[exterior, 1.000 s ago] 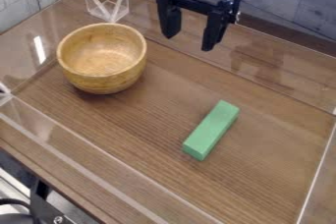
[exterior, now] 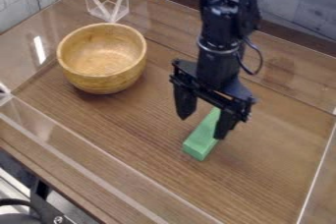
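My gripper [exterior: 206,107] hangs low over the upper end of a green block [exterior: 202,140], open, its dark fingers either side of that end. The block lies diagonally on the wooden surface [exterior: 105,149]. Whether the fingers touch it is unclear.
A tan wooden bowl [exterior: 101,55] sits at the upper left. Behind it a small clear plastic V-shaped piece [exterior: 112,8] is by the wall. The right and lower parts of the surface are clear. A dark cable shows at the lower left corner.
My gripper has come forward and down from the back of the surface to the green block. The block and bowl look unmoved.
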